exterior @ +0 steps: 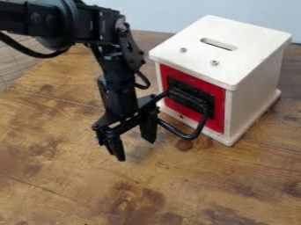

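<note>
My black gripper (132,138) hangs pointing down over the wooden table, left of a white box (241,61) with a slot and two screws on top. Its two fingers stand apart with nothing seen between them. The box's front has a red panel (216,121) with a black fitting on it and a black looped bar (188,134) that reaches out toward the gripper, behind it. Whether the bar touches the gripper cannot be told.
The wooden table (106,198) is clear in the foreground and to the left. A white wall stands behind, and tiled floor shows at the far left.
</note>
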